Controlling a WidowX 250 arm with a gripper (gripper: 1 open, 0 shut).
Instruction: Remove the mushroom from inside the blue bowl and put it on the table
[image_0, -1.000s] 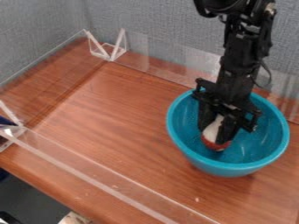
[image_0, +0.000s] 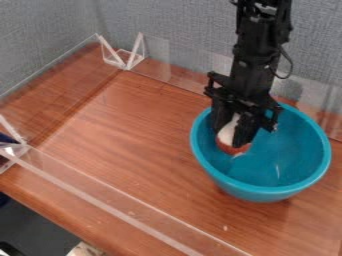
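Note:
The blue bowl (image_0: 291, 165) stands on the wooden table (image_0: 127, 130) at the right. Over its left part, the black gripper (image_0: 238, 140) reaches down, shut on the mushroom (image_0: 229, 133). The mushroom looks white with a reddish part lower down, and dark fingers cover some of it. It is still within the bowl's outline, near the left inner wall. Whether it touches the bowl's floor cannot be made out.
Left of the bowl the tabletop is bare. A white frame-like stand (image_0: 122, 55) is at the back left, and another white bracket (image_0: 11, 148) sits at the left edge. Grey walls (image_0: 174, 25) bound the back.
The gripper has moved left and slightly up, and the mushroom has gone with it from nearer the bowl's middle toward its left side. The bowl has stayed in place.

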